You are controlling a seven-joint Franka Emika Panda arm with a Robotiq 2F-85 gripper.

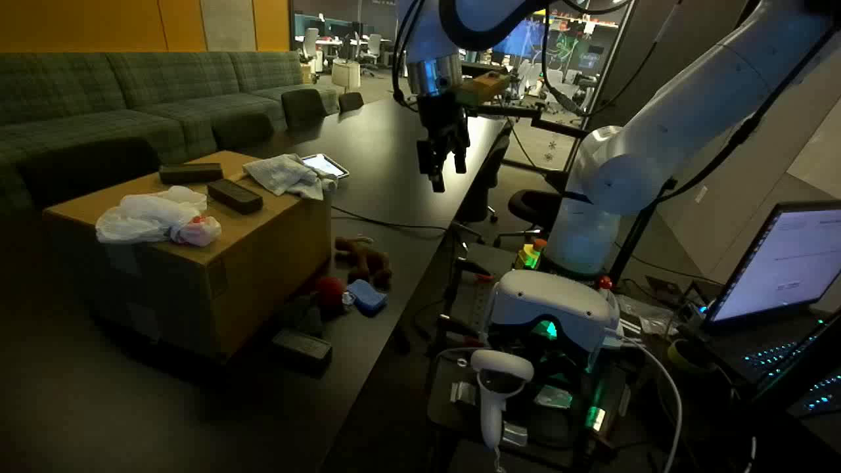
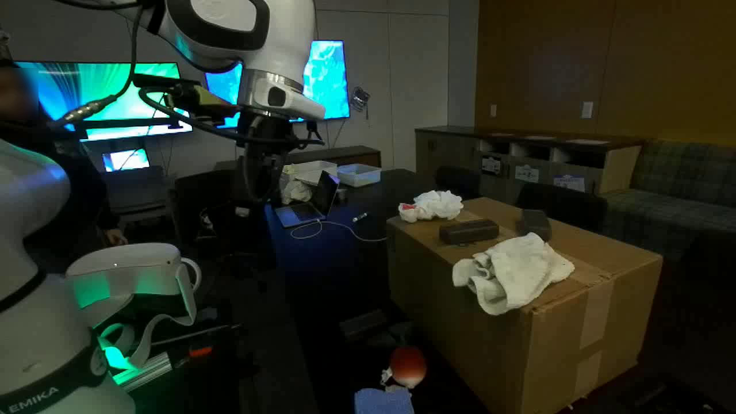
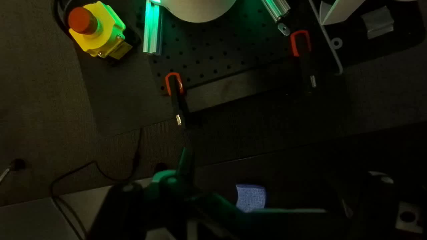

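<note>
High above the table's edge, my gripper (image 1: 449,167) points downward with its fingers apart and nothing between them. A large cardboard box (image 1: 272,256) stands on the dark table. On its top lie a pale towel (image 2: 514,271), a crumpled white plastic bag (image 1: 158,214) and two dark blocks, one (image 2: 469,231) near the towel. Beside the box on the tabletop are a brown plush toy (image 1: 364,260), a red ball (image 2: 407,366), a blue sponge (image 1: 366,296) and another dark block (image 1: 303,351). The wrist view is dim; the blue sponge (image 3: 251,197) shows at its lower middle.
A white headset (image 1: 552,299) and controller (image 1: 499,386) rest by the arm's base. A yellow stop button box (image 3: 98,30) and orange-tipped clamps (image 3: 174,82) sit along the base plate. A tablet (image 1: 324,165) and a laptop (image 2: 310,204) lie on the table. The air around the gripper is clear.
</note>
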